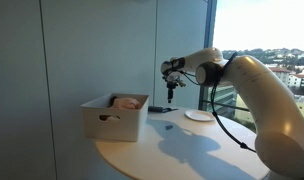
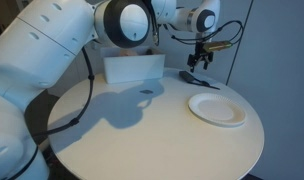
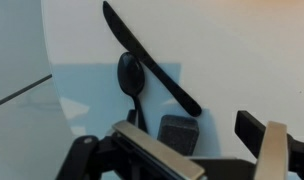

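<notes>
My gripper is open over the table's edge area, with nothing held between its fingers. In the wrist view a black knife [image 3: 147,55] lies diagonally on the white table. Beside it is a black spoon [image 3: 132,75], its handle partly hidden by the gripper. A dark grey block-like thing [image 3: 178,133] shows close to the knife's lower end; its lower part is hidden, and what it is I cannot tell. From outside, the gripper [image 1: 171,95] hangs above the far side of the table, near the dark utensils [image 2: 197,79].
A white plate [image 2: 218,110] lies to one side of the utensils. A pale bin [image 1: 114,121] with a pinkish thing inside stands at the table's left. One small dark object [image 1: 169,127] lies alone nearer the middle. Much of the round table [image 2: 142,140] is bare.
</notes>
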